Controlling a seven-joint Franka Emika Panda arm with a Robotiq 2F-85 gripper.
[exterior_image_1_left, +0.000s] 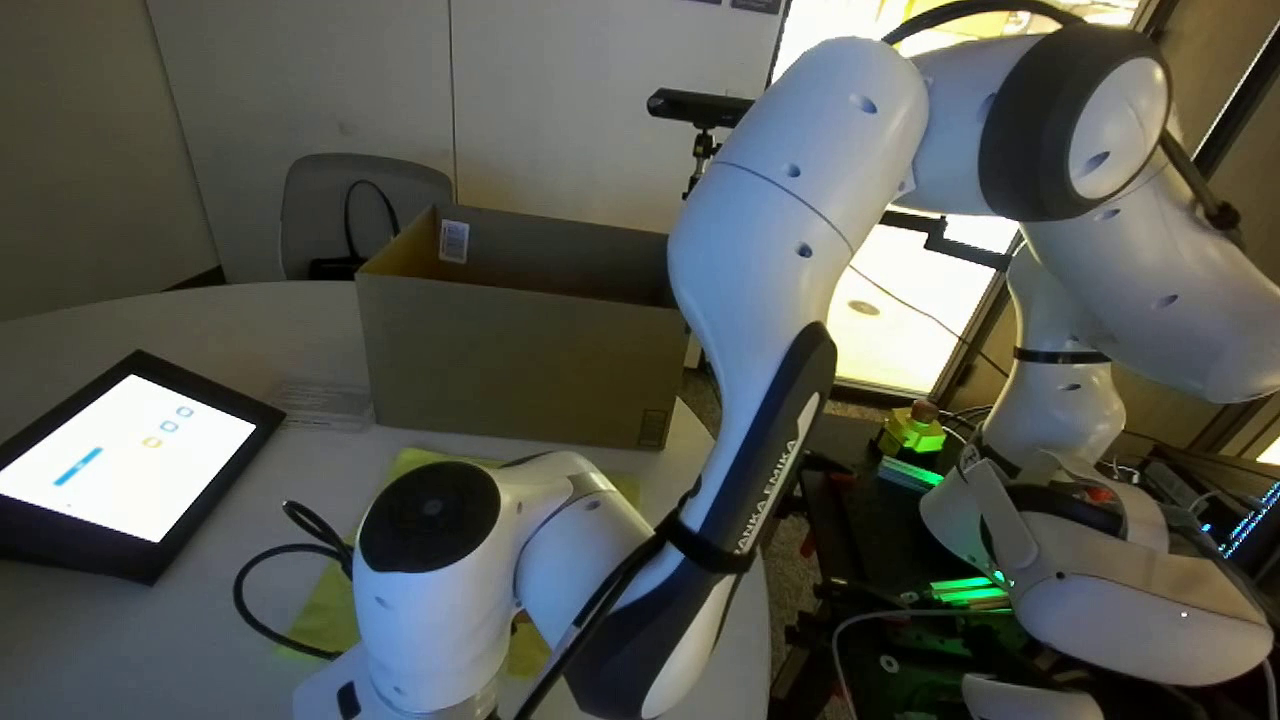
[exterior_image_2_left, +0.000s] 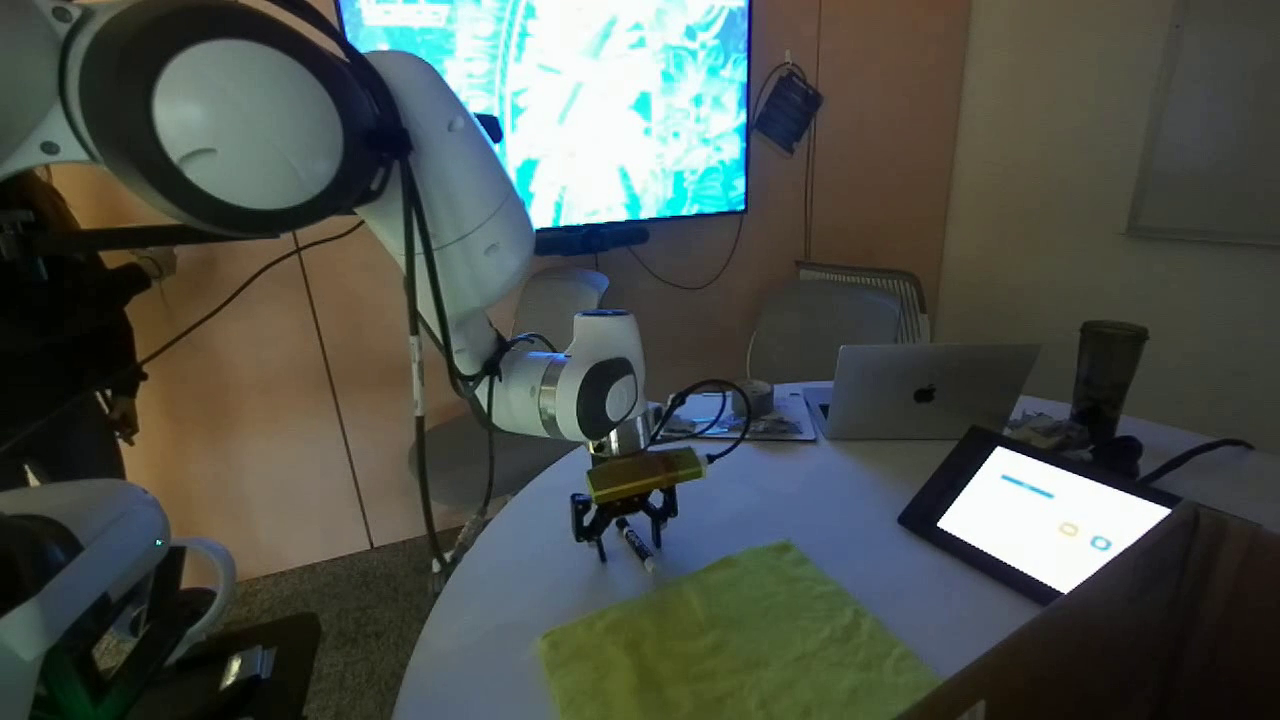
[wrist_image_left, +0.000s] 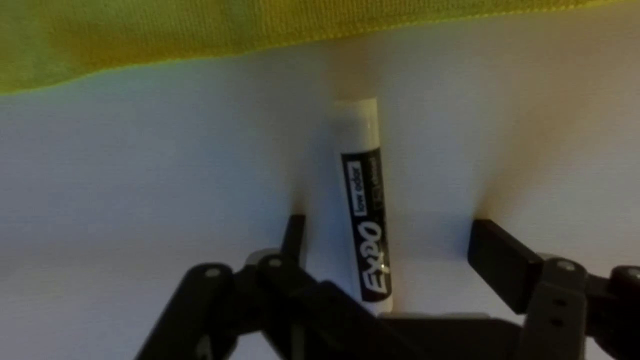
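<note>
A white Expo marker with a black label lies on the white table, its length running between the two fingers of my gripper. White table shows on both sides of the marker in the wrist view, so neither fingertip touches it; the left finger is the nearer one. In exterior view 2 my gripper points down just above the table, its fingers part open, with the marker below and between them. Exterior view 1 does not show the fingers or the marker.
A yellow cloth lies flat close to the marker's far end. An open cardboard box and a tablet with a lit screen stand on the table. A laptop and a dark cup are farther back.
</note>
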